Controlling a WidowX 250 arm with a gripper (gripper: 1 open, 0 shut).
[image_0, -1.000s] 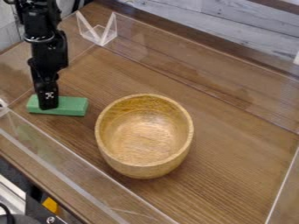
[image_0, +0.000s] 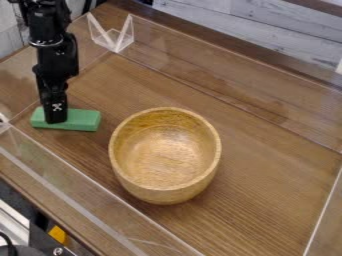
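A green rectangular block (image_0: 78, 121) lies on the wooden table at the left. The black robot arm comes down from the upper left, and its gripper (image_0: 54, 108) is low over the left part of the block, open as far as the small view shows; its fingertips are at or just above the block's top.
A large round wooden bowl (image_0: 164, 156) stands right of and below the block. Clear plastic walls edge the table (image_0: 261, 110), whose right and upper parts are bare. A small clear plastic V-shaped piece (image_0: 114, 35) is at the back left.
The arm and gripper have shifted very slightly; the block lies in the same place.
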